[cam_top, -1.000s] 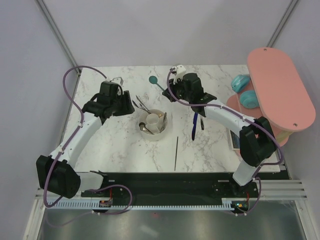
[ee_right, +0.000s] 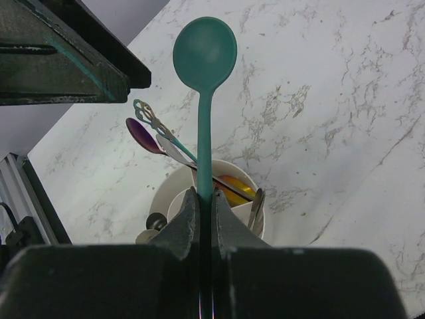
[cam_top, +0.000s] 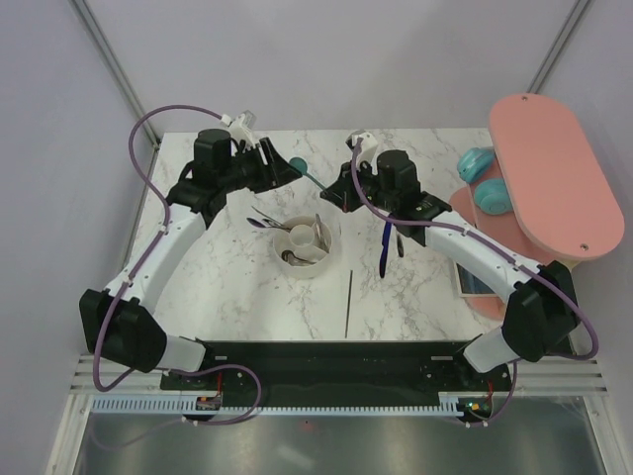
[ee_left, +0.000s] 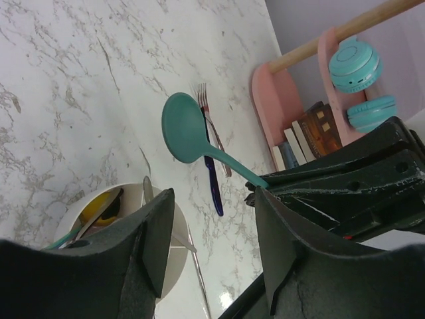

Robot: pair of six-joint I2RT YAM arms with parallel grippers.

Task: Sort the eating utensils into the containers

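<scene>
A teal spoon [cam_top: 298,164] is held up above the table, its handle clamped in my right gripper [cam_top: 334,195]. In the right wrist view, the shut fingers [ee_right: 180,222] grip the handle, with the bowl pointing away. My left gripper [cam_top: 289,166] stands open close to the spoon's head; in the left wrist view the teal spoon [ee_left: 182,126] appears ahead of the fingertips, not clamped by them. Below is the white round divided container [cam_top: 280,259], with several utensils leaning in its compartments, among them a purple spoon [ee_right: 141,135].
Right of the container lie a blue-handled knife [cam_top: 384,252] and a fork [ee_left: 203,96]. A thin stick [cam_top: 348,302] lies in front. A pink shelf [cam_top: 554,168] with teal cups stands at the right edge. The left side of the table is clear.
My left gripper has moved rightward and away from the front, up to the spoon's head, its fingers spreading. The right gripper has shifted slightly, still gripping the teal spoon.
</scene>
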